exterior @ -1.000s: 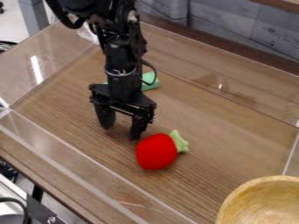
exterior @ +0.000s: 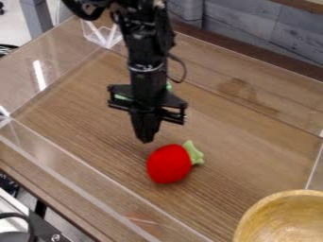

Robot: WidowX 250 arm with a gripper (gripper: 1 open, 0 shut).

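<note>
My black gripper (exterior: 147,115) hangs over the wooden table (exterior: 76,151), above and to the upper left of a red round object with a green tip (exterior: 169,164), apart from it in the view. Whether its fingers hold anything is hard to make out. A green object behind the arm (exterior: 121,92) is mostly hidden.
A yellow bowl (exterior: 285,217) sits at the bottom right. A clear plastic item (exterior: 101,32) is at the back left. A wall runs along the back. The left and right of the table are mostly clear.
The gripper has risen slightly and shifted right, toward the red object, which stays in place. The green object behind the arm is now more hidden.
</note>
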